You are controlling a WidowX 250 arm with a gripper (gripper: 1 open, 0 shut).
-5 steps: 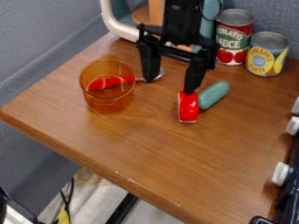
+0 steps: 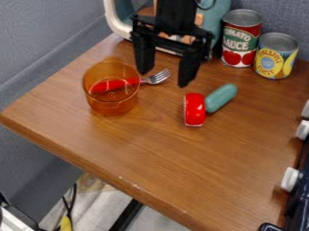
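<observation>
My black gripper (image 2: 165, 65) stands open above the back middle of the wooden table, with nothing visible between its fingers. Below and left of it, an amber transparent cup (image 2: 111, 102) holds or overlaps a red-handled fork (image 2: 151, 78), its tines pointing right. A red cylindrical object (image 2: 194, 110) lies in the middle of the table, beside a teal cylindrical object (image 2: 221, 97).
Two cans, a tomato can (image 2: 239, 41) and a yellow can (image 2: 276, 57), stand at the back right. A teal-and-white container (image 2: 118, 20) is behind the gripper. A dark appliance (image 2: 295, 185) lines the right edge. The front table is clear.
My gripper has moved up and to the left, away from above the red and teal objects. The objects on the table look unchanged.
</observation>
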